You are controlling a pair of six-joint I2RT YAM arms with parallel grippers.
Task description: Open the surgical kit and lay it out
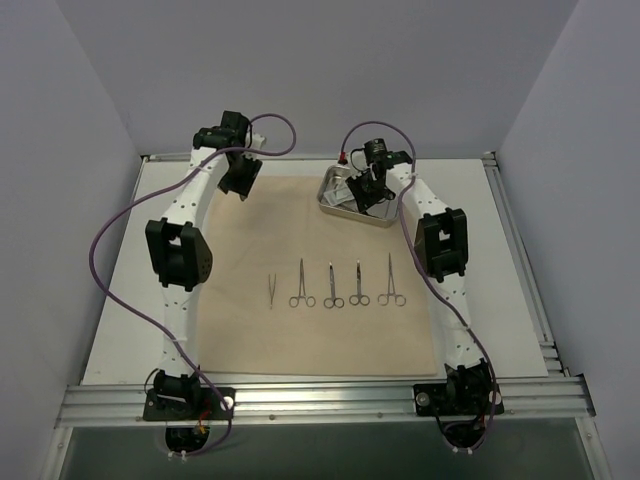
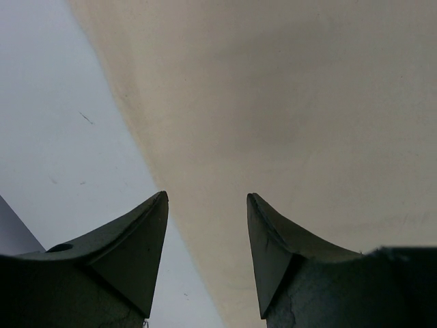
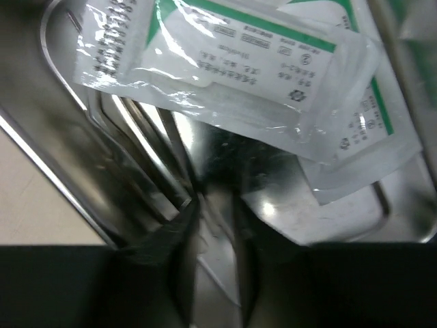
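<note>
My right gripper is down inside the steel tray, over metal instruments beside sealed packets; its blurred fingers stand partly apart, and whether anything is between them is unclear. My left gripper is open above the empty upper-left of the beige cloth. Lower on the cloth in the top view lie tweezers, and several scissor-like instruments in a row.
The cloth's upper-left part and front strip are clear. White table borders the cloth, with grey walls behind and at both sides.
</note>
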